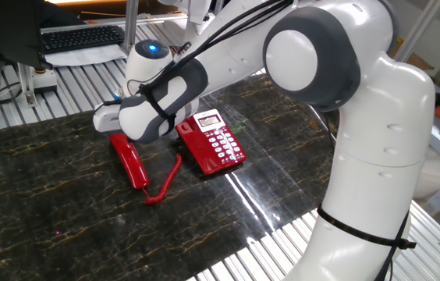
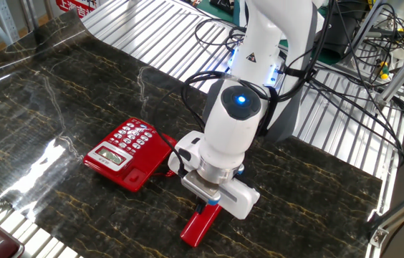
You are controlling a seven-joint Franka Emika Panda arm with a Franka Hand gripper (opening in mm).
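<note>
A red telephone base (image 1: 211, 142) with white keys and a small display rests on the dark marbled mat. Its red handset (image 1: 130, 161) lies off the base, to the left in exterior view 1, with a coiled red cord (image 1: 165, 181) by its lower end. In exterior view 2 my gripper (image 2: 201, 208) points down over the handset (image 2: 200, 226), whose upper part it hides. A dark finger shows close against the handset there; whether it touches is unclear. How far my gripper is open is hidden, and the arm covers the fingertips in exterior view 1.
The dark mat (image 1: 48, 211) is clear around the phone and handset. Beyond it run ribbed metal slats (image 2: 152, 43). A black keyboard (image 1: 83, 37) sits at the back left in exterior view 1. Loose black cables (image 2: 359, 107) hang beside the arm in exterior view 2.
</note>
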